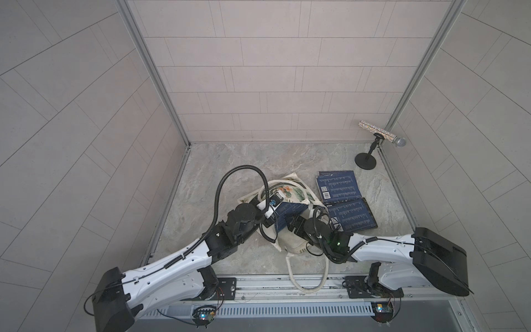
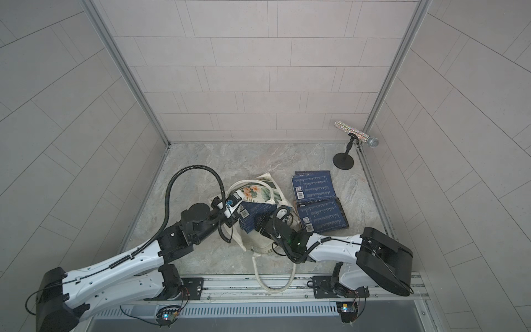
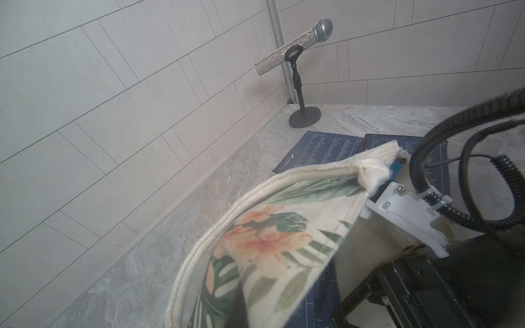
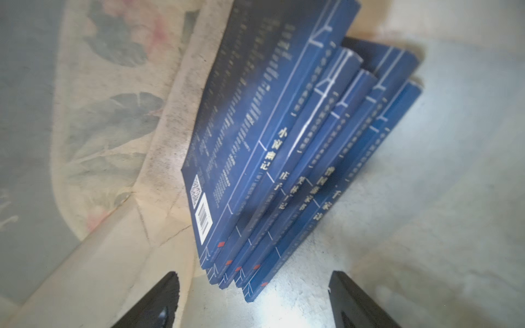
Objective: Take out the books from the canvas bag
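The canvas bag with floral print lies open at the table's centre, its rope handles loose. My left gripper is at the bag's left rim; its fingertips are hidden in the left wrist view. My right gripper is open over the bag's inside, just below a stack of several blue books, nothing between its fingers. Two piles of blue books lie on the table right of the bag.
A microphone on a black stand stands at the back right corner. The table is clear at the back left. Walls enclose three sides.
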